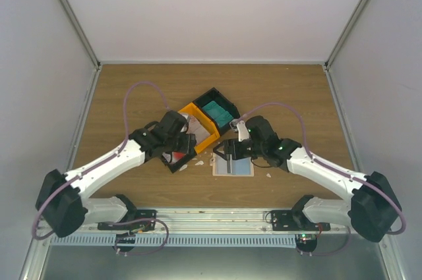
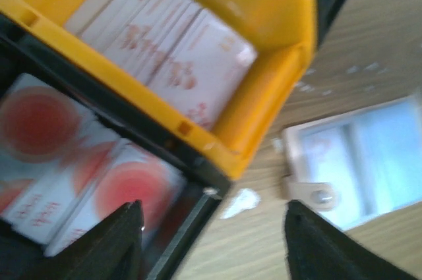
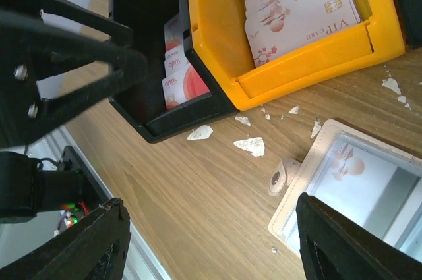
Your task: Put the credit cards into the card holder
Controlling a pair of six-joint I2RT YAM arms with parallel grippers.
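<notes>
Red-patterned cards (image 2: 132, 188) lie in a black tray, and white cards (image 3: 297, 16) lie in the adjoining yellow tray (image 3: 343, 53). The card holder (image 3: 349, 181), a flat pale frame with a card inside, lies on the table to their right. My left gripper hangs over the black tray, fingers apart, with nothing seen between the blurred fingertips. My right gripper is open and empty above the table, just left of and over the holder's near side.
A second black tray with teal contents (image 1: 217, 112) sits behind the yellow one. White flakes (image 3: 249, 145) dot the wood between trays and holder. The back and right of the table are clear.
</notes>
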